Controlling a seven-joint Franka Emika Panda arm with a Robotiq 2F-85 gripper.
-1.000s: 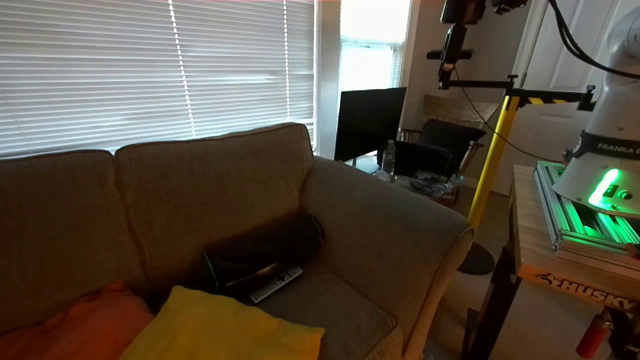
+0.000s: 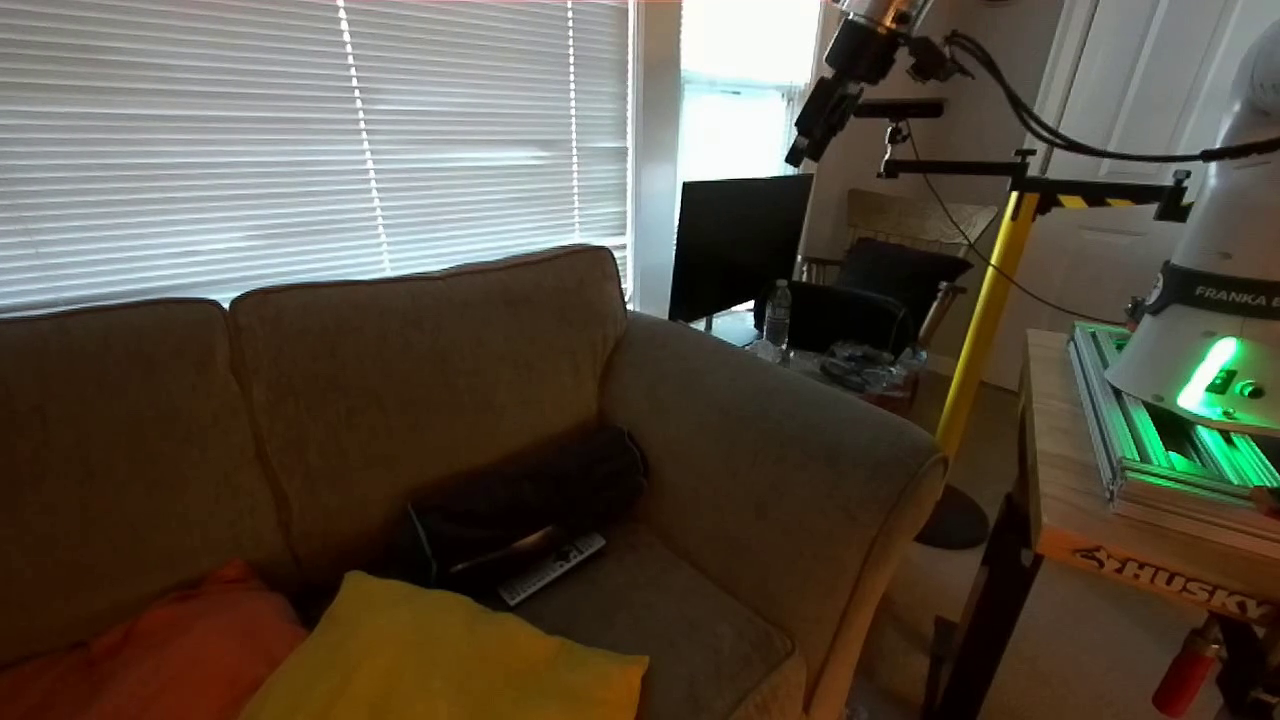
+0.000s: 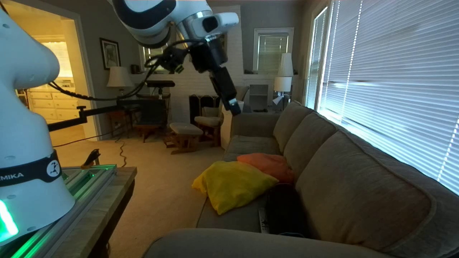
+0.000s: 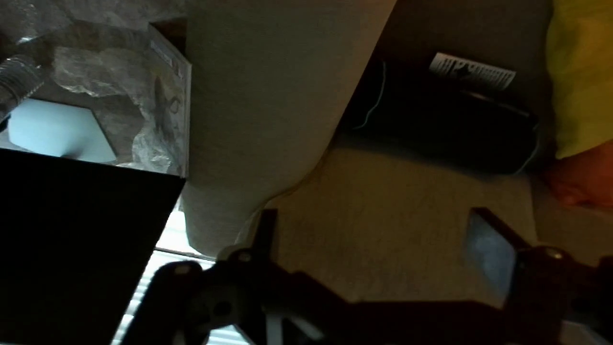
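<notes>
High above the sofa, clear of everything on it, my gripper stands open with nothing between its fingers; in exterior view 1 the gripper tilts down to the left. A silver-grey remote lies on the seat against a dark rolled bolster. The wrist view has the remote at the upper right, beside the black bolster. A yellow cushion rests partly over an orange cushion farther along the seat.
The sofa's arm rises beside the bolster. Behind it are a black monitor and a clear bottle. A yellow stand is near the wooden workbench. Bare sofa back shows below the bolster in the wrist view.
In exterior view 1 my gripper has swung left, from in front of the stand's arm to above the monitor, and now leans more. The bolster, remote and cushions have not moved.
</notes>
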